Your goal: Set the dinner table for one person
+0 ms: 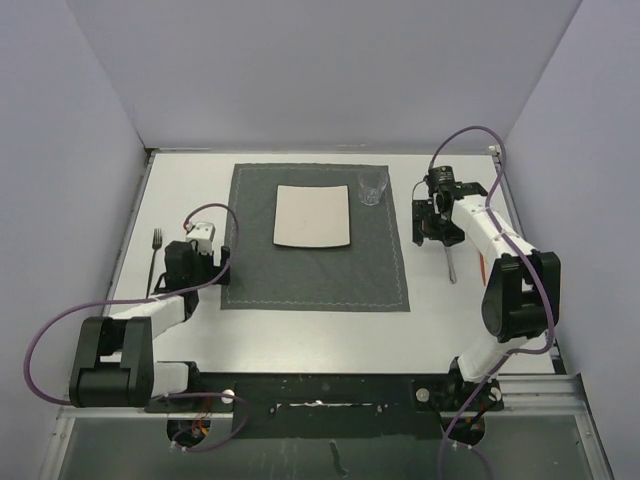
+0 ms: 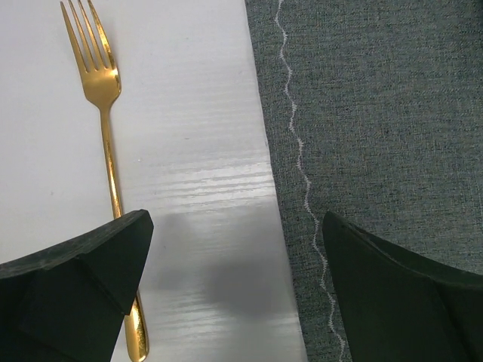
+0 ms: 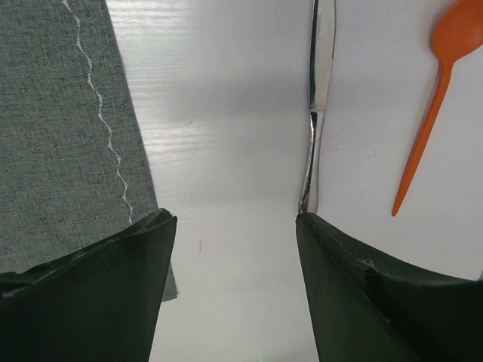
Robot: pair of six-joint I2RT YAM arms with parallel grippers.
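The gold fork (image 2: 109, 151) lies on the bare white table left of the grey placemat (image 1: 300, 282). Over the gap between the two, my left gripper stands open and empty; its left finger covers part of the fork's handle. A square pale plate (image 1: 312, 216) and a clear glass (image 1: 372, 187) are on the mat. In the right wrist view a silver knife (image 3: 320, 83) and an orange spoon (image 3: 432, 121) lie on the table. My right gripper is open, nothing between its fingers, the right fingertip overlapping the knife's lower end.
White table (image 1: 290, 340) is clear along the front, below the mat. Walls close in the left, right and back. A purple cable (image 1: 550, 300) loops along the right arm, another along the left.
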